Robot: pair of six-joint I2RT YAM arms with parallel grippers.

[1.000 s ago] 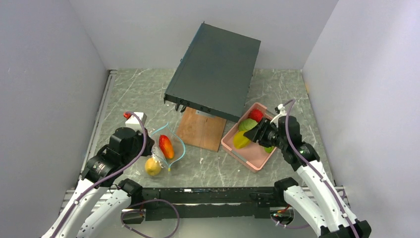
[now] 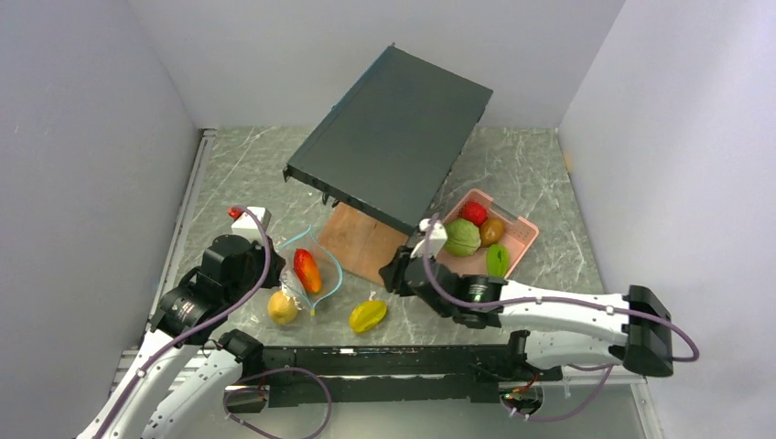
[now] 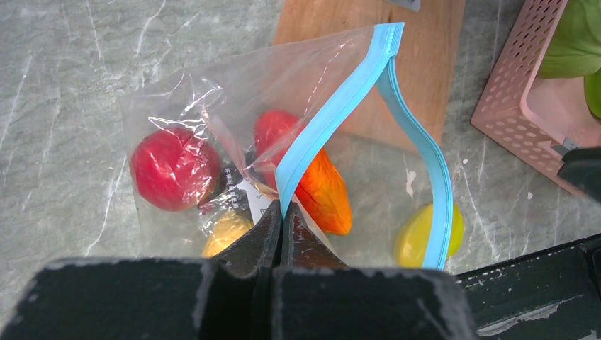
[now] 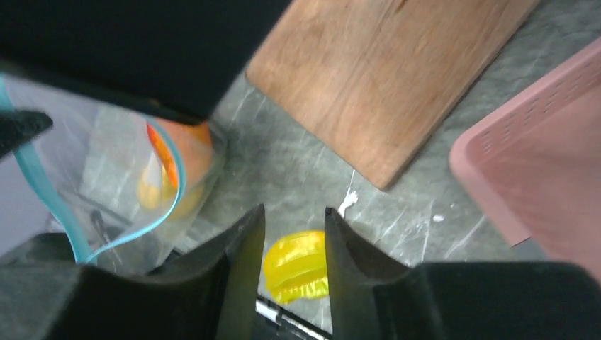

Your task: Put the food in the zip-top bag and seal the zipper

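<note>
The clear zip top bag point(image 3: 234, 71) lies at the left, its mouth spread and edged by a blue zipper strip point(image 3: 329, 117). Inside are a red fruit point(image 3: 176, 168), a red-orange pepper-like piece point(image 3: 322, 191) and a yellowish round piece point(image 3: 227, 232). My left gripper is shut on the bag's near rim by the strip. Outside the bag, a yellow fruit point(image 2: 368, 315) shows near the front edge, apart from my right gripper point(image 2: 389, 277). The right wrist view shows that gripper's fingers point(image 4: 241, 262) part open, the yellow fruit beyond them.
A pink basket point(image 2: 523, 240) at the right holds green, red and brown produce. A dark slanted panel point(image 2: 393, 128) overhangs the wooden board point(image 2: 352, 242) behind the bag. A black rail point(image 2: 366, 361) runs along the front edge.
My right gripper has swung left from the basket, carrying the yellow fruit out; the fruit is now apart from it. The dark panel and board have shifted and turned. The left arm has stayed put.
</note>
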